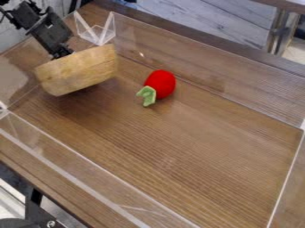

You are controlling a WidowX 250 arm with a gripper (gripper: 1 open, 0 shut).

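Note:
A wooden bowl (78, 73) is tipped up at the upper left, its pale outside facing the camera and its inside hidden. My gripper (60, 50) is at the bowl's far upper-left edge; its fingertips are partly hidden, so it is unclear whether it is open or shut.
A red strawberry-like object (160, 85) with a green top lies right of the bowl on the wooden table (191, 160). A clear spiky object (98, 27) stands behind the bowl. The right and front of the table are free.

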